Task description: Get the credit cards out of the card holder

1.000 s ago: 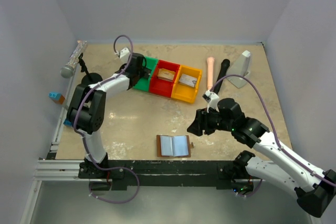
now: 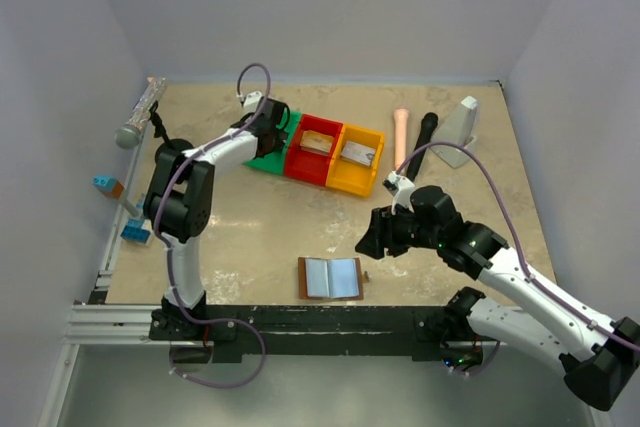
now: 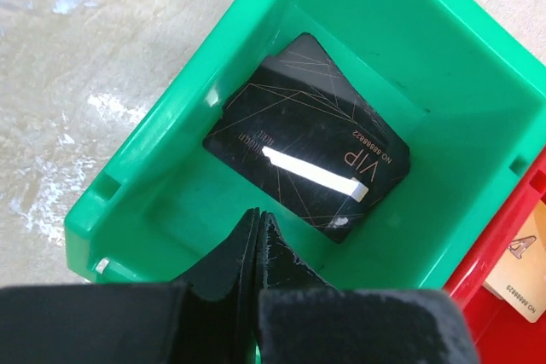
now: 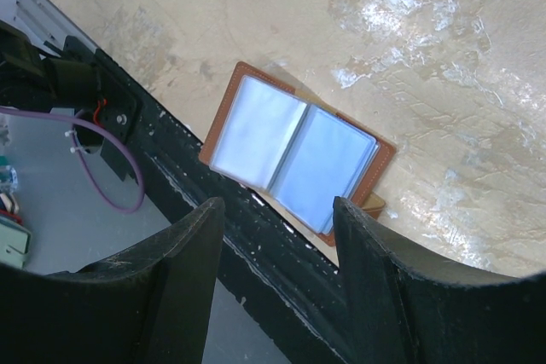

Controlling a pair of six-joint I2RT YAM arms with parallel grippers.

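Observation:
Black VIP cards (image 3: pixel 316 142) lie stacked askew on the floor of the green bin (image 3: pixel 179 125). Over that bin my left gripper points down, its fingers pressed together with nothing showing between them. The card holder (image 4: pixel 294 147) rests open on the table, brown-edged with clear sleeves; no card shows in the sleeves. Tan flaps stick out at its edges. Above the holder, to its right in the top view, my right gripper hangs open and empty.
A red bin (image 2: pixel 303 162) and an orange bin (image 2: pixel 350 177) adjoin the green one, with gold cards (image 2: pixel 318 142) and silver cards (image 2: pixel 358 153) inside. Behind stand a pink stick (image 2: pixel 400 132), a black stick (image 2: pixel 424 137) and a grey object (image 2: pixel 458 129). The table's middle is free.
Over the last second my left arm has shifted slightly to the right and nearer at the green bin. The right arm and the card holder have stayed put.

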